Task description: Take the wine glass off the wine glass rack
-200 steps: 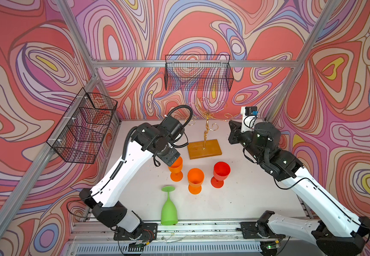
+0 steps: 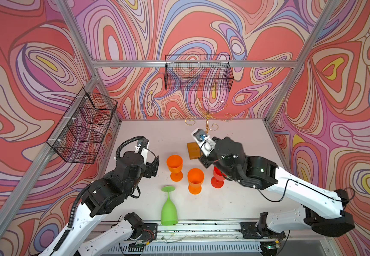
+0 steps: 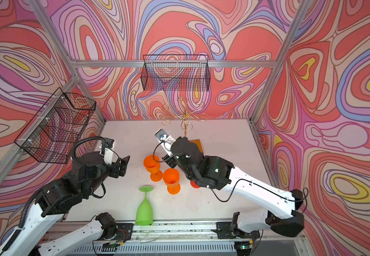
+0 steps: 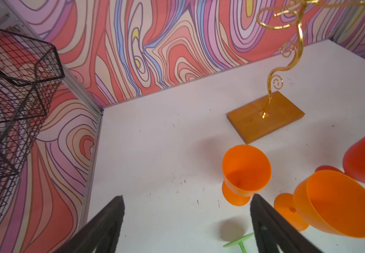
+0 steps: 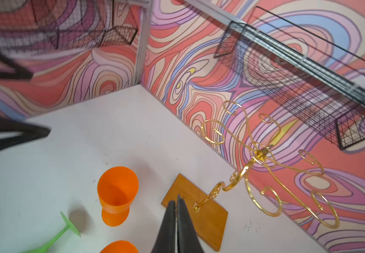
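The gold wine glass rack (image 5: 233, 181) stands on a wooden base (image 4: 266, 116) at the back of the table. No glass hangs on its visible hooks. A green glass (image 2: 169, 211), lying on its side, base toward the back, is at the front. Two orange glasses, the rear one (image 2: 174, 163) and the front one (image 2: 196, 175), stand upright near a red glass (image 2: 217, 183), now partly covered by my right arm. My left gripper is open and empty, left of the orange glasses. My right gripper, shut with nothing visible between its fingers, is over the table's middle.
Black wire baskets hang on the left side (image 2: 84, 123) and at the back (image 2: 198, 74). The table (image 2: 146, 132) is clear at back left and front right. Facing left, my right arm reaches above the glasses.
My left arm has drawn back left from the rear orange glass. My right arm has swung left and forward from beside the rack, now covering part of the base and red glass. The glasses stay put.
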